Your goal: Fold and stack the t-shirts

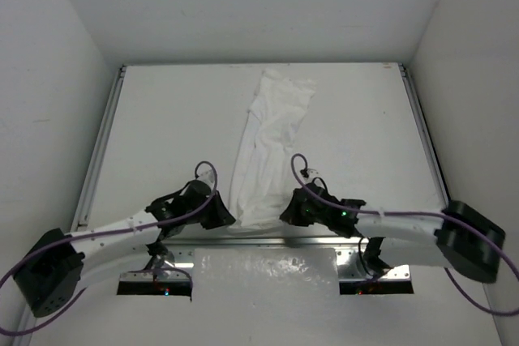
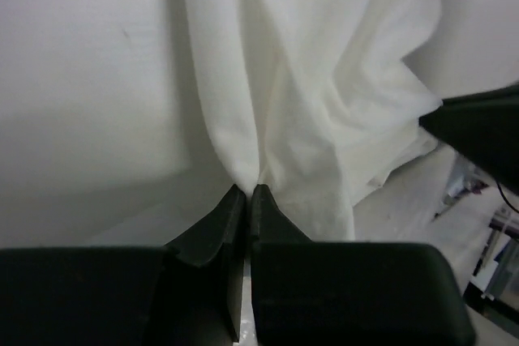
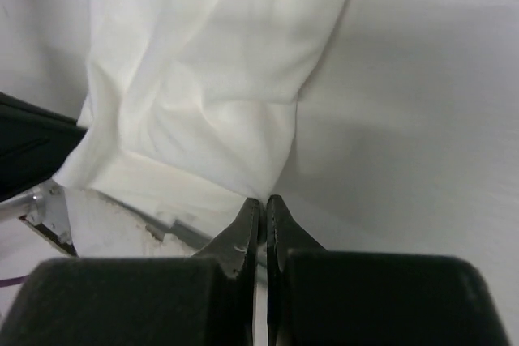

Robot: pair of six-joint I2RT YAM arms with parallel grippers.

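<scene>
A white t-shirt (image 1: pixel 268 135) lies lengthwise on the white table, its near end at the front edge between my grippers. My left gripper (image 1: pixel 227 216) is shut on the shirt's near left edge; in the left wrist view the folded edge (image 2: pixel 219 95) runs into the fingertips. My right gripper (image 1: pixel 290 212) is shut on the near right corner, seen in the right wrist view with the shirt (image 3: pixel 203 119) running into its fingertips. Each wrist view also shows the dark body of the other gripper at the side.
The table (image 1: pixel 162 119) is clear left and right of the shirt. A metal rail (image 1: pixel 243 240) runs along the front edge, with walls at the back and both sides.
</scene>
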